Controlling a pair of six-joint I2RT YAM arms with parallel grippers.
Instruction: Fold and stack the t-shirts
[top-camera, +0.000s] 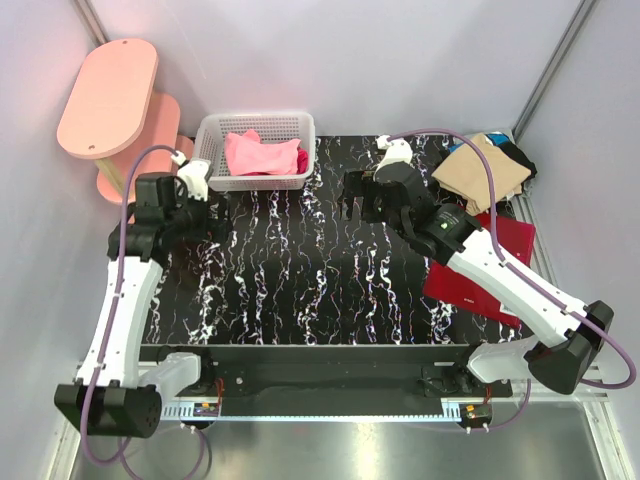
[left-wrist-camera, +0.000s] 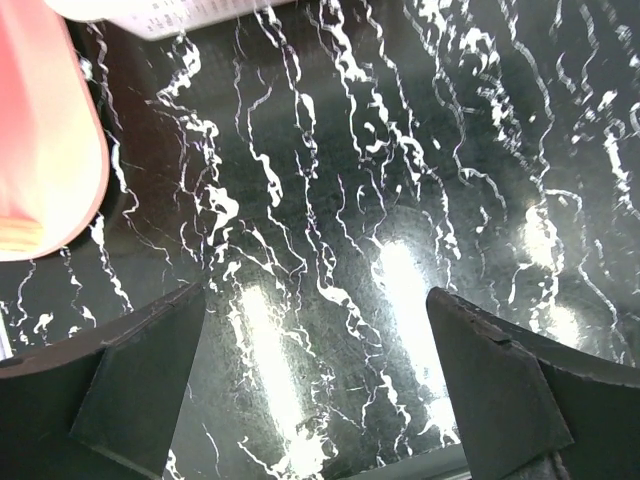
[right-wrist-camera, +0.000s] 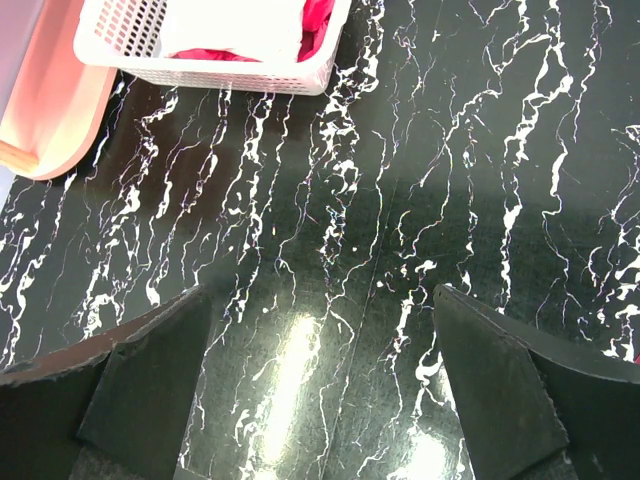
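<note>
Pink cloth (top-camera: 262, 155) and some darker red cloth (top-camera: 302, 160) lie in a white basket (top-camera: 222, 183) at the back of the table. At the back right is a pile with a folded beige cloth (top-camera: 480, 172) and a black one (top-camera: 517, 154). A red item (top-camera: 465, 290) lies spread below that pile, partly under my right arm. My left gripper (top-camera: 220, 218) hangs open over the left of the table, nothing between its fingers. Open and empty too, my right gripper (top-camera: 352, 195) is above the table right of the basket; its fingers (right-wrist-camera: 510, 390) stand wide apart.
A pink rounded shelf unit (top-camera: 110, 95) stands at the back left, close to the left arm. The black marbled tabletop (top-camera: 300, 270) is bare through the middle. Walls close in on both sides.
</note>
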